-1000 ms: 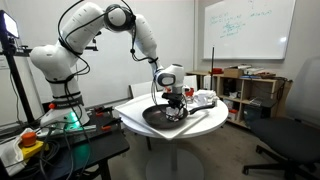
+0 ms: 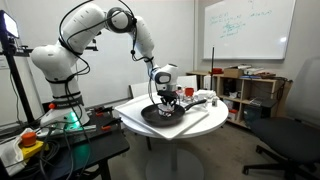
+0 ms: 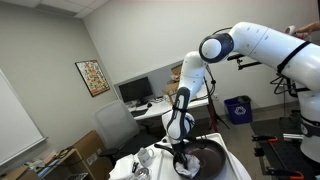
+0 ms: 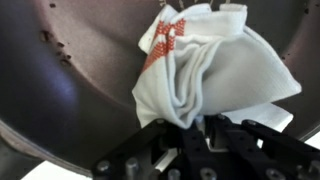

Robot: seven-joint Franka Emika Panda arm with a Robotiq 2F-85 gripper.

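A white cloth with a red-orange stripe (image 4: 210, 68) is bunched at my gripper, which is shut on it. Its loose folds spread over the inside of a dark frying pan (image 4: 90, 95). Small brown specks (image 4: 58, 46) dot the pan's surface at the upper left of the wrist view. In exterior view 1 the gripper (image 2: 168, 98) points down over the pan (image 2: 162, 117), with the cloth (image 2: 164, 107) low within it. Exterior view 2 has the cloth (image 3: 186, 171) near one side of the pan (image 3: 212, 157). The fingertips are mostly hidden by fabric.
The pan rests on a round white table (image 2: 212, 122), its handle (image 2: 196, 104) reaching toward the back right. A red cup (image 2: 188, 92) and other items stand behind the arm. An office chair (image 2: 285, 135) is off to the right, clear of the table.
My gripper has shifted left across the pan in exterior view 1, carrying the cloth along. The pan looks to be in about the same place.
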